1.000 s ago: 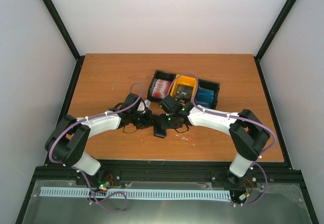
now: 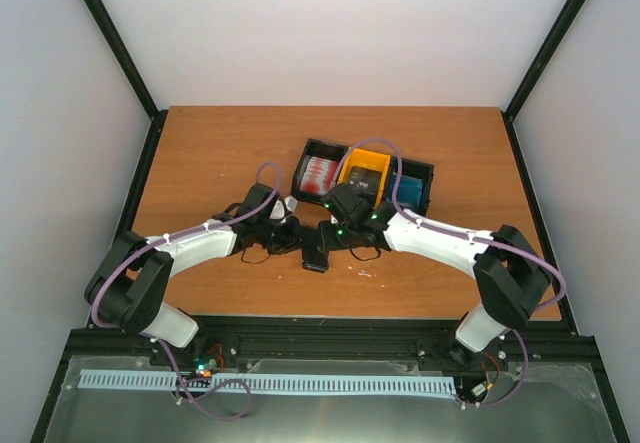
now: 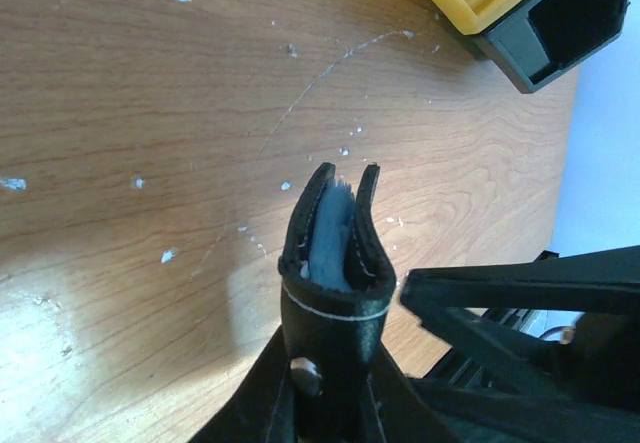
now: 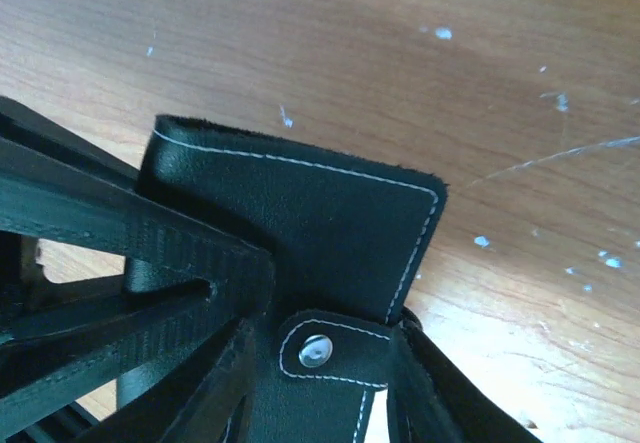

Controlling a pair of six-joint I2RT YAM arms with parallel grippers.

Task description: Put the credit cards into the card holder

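Note:
The black leather card holder (image 2: 314, 256) is held upright between my two arms in the top view. My left gripper is shut on the holder, whose two dark flaps (image 3: 368, 228) rise above the fingers with a grey-blue lining between them. In the right wrist view the holder (image 4: 310, 218) shows white stitching and a strap with a silver snap (image 4: 316, 351). My right gripper is open, its fingers (image 4: 225, 383) standing apart on either side of the strap. Red-and-white cards (image 2: 319, 175), black cards (image 2: 362, 183) and blue cards (image 2: 408, 191) lie in bins.
Behind the arms stand a black bin, a yellow bin (image 2: 375, 158) and another dark bin (image 2: 428, 175). Left gripper fingers (image 4: 130, 223) cross the left side of the right wrist view. Wood is clear at both table sides.
The right arm's elbow has swung outward to the right, and its gripper has shifted slightly by the holder. My left arm and the bins look unmoved.

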